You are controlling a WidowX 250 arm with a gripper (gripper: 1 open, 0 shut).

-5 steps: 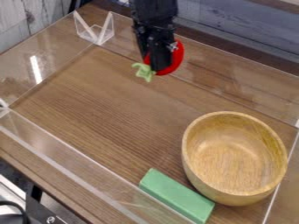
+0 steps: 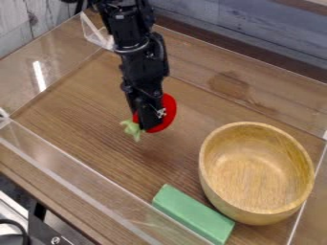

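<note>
My black gripper (image 2: 145,107) hangs over the middle of the wooden table, shut on a red round object (image 2: 163,112) with a green leafy part (image 2: 133,128), which looks like a strawberry or similar toy. The arm partly hides the red object.
A large yellow bowl (image 2: 255,172) sits at the right front, with a green block (image 2: 192,212) at the front edge left of it. The table's left half (image 2: 64,115) is clear except for a small transparent plastic object at the back. Walls border the back.
My gripper has come forward and down from the back of the table, carrying the red object toward the middle. The bowl and green block have not moved.
</note>
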